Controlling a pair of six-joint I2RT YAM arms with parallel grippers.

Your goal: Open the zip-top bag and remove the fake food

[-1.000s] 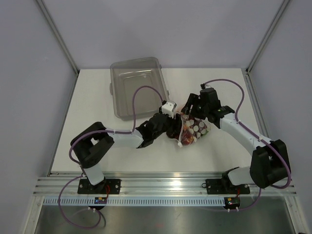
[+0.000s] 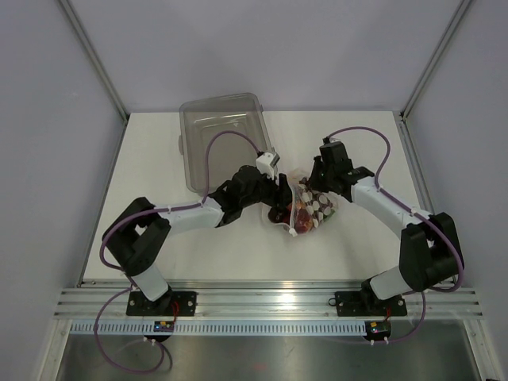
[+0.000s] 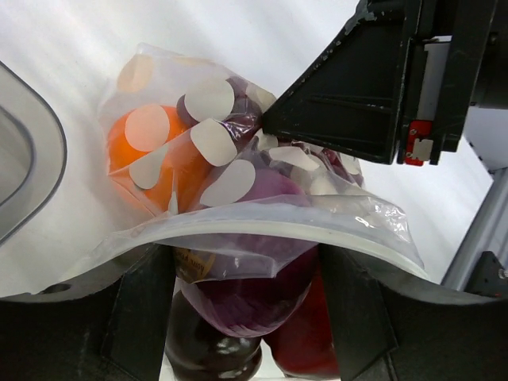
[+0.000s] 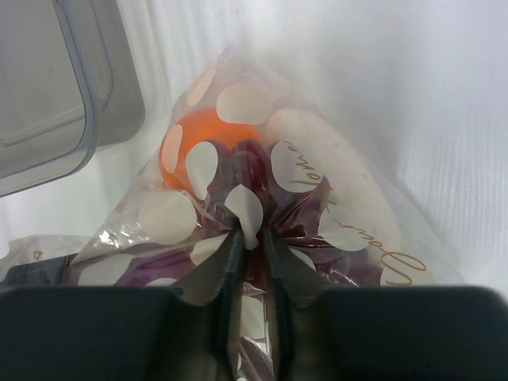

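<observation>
The clear spotted zip bag (image 2: 313, 206) holds fake food: orange, purple, red and dark pieces (image 3: 163, 167), seen through the plastic. My left gripper is over the zipper edge, fingers either side of a purple piece and the flap; whether it grips them I cannot tell. My right gripper is at the bag's upper part, fingertips close together at the wrinkled plastic; its grip is unclear. In the left wrist view its black body reaches in from the upper right onto the bag.
A translucent grey bin (image 2: 224, 119) stands behind my left arm, left of the bag. The white table is otherwise clear at the left, front and back right.
My left gripper has moved slightly left and back from where it was. My right arm has shifted a little left, and the bag has moved slightly with them.
</observation>
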